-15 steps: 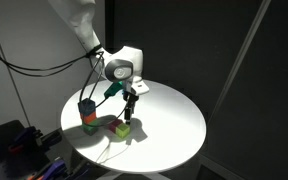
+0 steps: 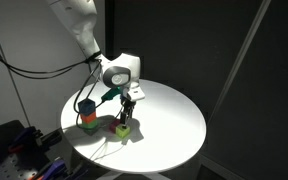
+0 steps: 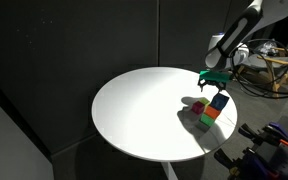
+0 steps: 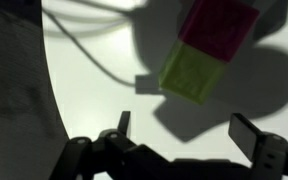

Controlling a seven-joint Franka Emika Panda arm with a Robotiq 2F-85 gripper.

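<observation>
A green block (image 4: 191, 72) and a red block (image 4: 221, 25) lie end to end on the white table in the wrist view. In exterior view 1 the green block (image 2: 123, 132) is nearer the camera, with the red block (image 2: 114, 125) just behind it to the left. My gripper is open, its two fingers apart at the bottom of the wrist view with only bare table between them. The pair lies ahead of the fingertips, outside the fingers. From exterior view 1, the gripper points down close above these blocks.
A stack of a dark blue block (image 3: 219, 101), an orange block (image 3: 211, 112) and a green block (image 3: 206, 122) stands beside the pair, near the table edge. The rest of the round white table (image 3: 134, 115) is clear. A cable loops beside the arm.
The arm has come down slightly over the past second. The red and green pair looks unmoved.
</observation>
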